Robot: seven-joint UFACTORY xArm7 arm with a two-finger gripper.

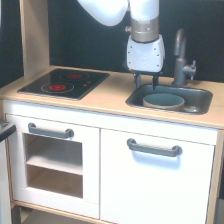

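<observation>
My gripper (pixel 146 83) hangs over the back left of the dark sink (pixel 199 102), pointing down. Its two dark fingers stand apart, and nothing shows between them. In the sink basin sits a round grey-green pan or bowl (pixel 163 101), a little lower and to the right of my fingertips. Whether a fingertip touches its rim is too small to tell, but they look apart.
A grey faucet (pixel 181 62) rises behind the sink, close to my gripper's right. The black cooktop (pixel 64 83) with red rings is on the left. Bare wooden counter (pixel 113 92) lies between. Below are an open-fronted oven compartment (pixel 56 158) and a shut white cabinet door (pixel 150 185).
</observation>
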